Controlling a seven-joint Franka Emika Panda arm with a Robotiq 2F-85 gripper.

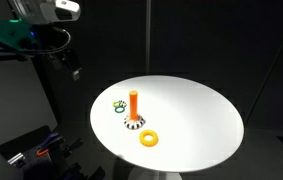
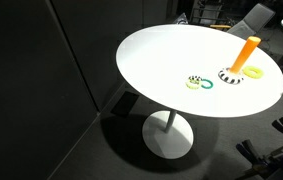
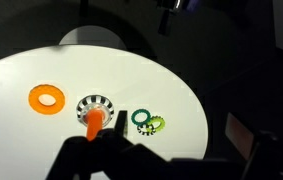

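On the round white table (image 1: 196,112), an orange post (image 1: 134,105) rises from a round base (image 1: 134,122) with black and white stripes. An orange-yellow ring (image 3: 47,99) lies flat beside that base. On its other side, a teal ring (image 3: 141,117), a yellow-green ring (image 3: 157,123) and a small black-and-white ring (image 3: 146,130) lie close together, partly overlapping. My gripper (image 2: 263,138) is at the upper left in exterior view 1, its two dark fingers (image 2: 245,150) wide apart. Seen from the wrist, the gripper is open above the table, with no object held.
Much of the tabletop is bare, especially the right side in exterior view 1. A single pedestal (image 2: 168,133) supports the table above a dark floor. Dark curtains (image 1: 211,45) stand behind it. My arm (image 1: 41,25) reaches in from the upper left.
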